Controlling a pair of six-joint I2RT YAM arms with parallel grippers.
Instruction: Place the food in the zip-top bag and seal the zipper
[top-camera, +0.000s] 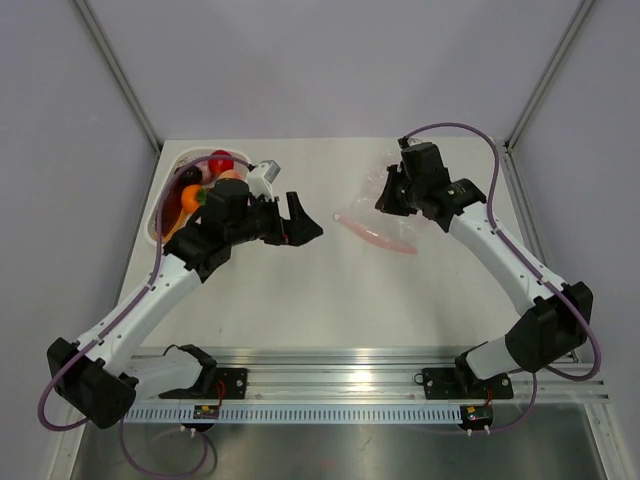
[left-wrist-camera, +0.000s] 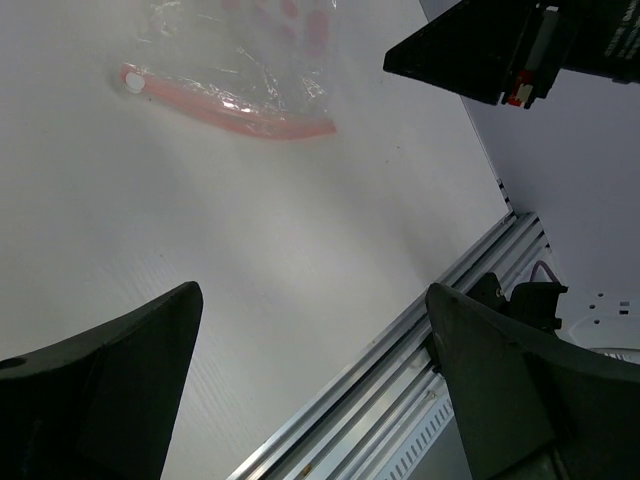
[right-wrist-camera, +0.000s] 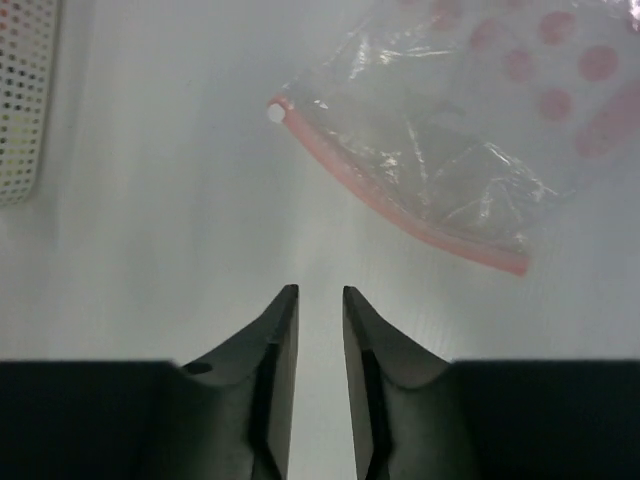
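Note:
A clear zip bag (top-camera: 375, 225) with pink dots and a pink zipper edge lies flat on the table at centre right. My right gripper (top-camera: 395, 188) is above it, part open; in the right wrist view its fingertips (right-wrist-camera: 293, 295) point at bare table just short of the zipper edge, nothing visible between them. My left gripper (top-camera: 300, 215) stands open left of the bag, empty in the left wrist view. Behind the left arm, a white basket (top-camera: 170, 160) holds several foods, including a red tomato (top-camera: 221, 160) and an orange (top-camera: 192, 198), partly hidden.
The table (top-camera: 330, 300) is clear across the front and middle. Aluminium rails border its front and right edges, and walls stand at both sides and the back.

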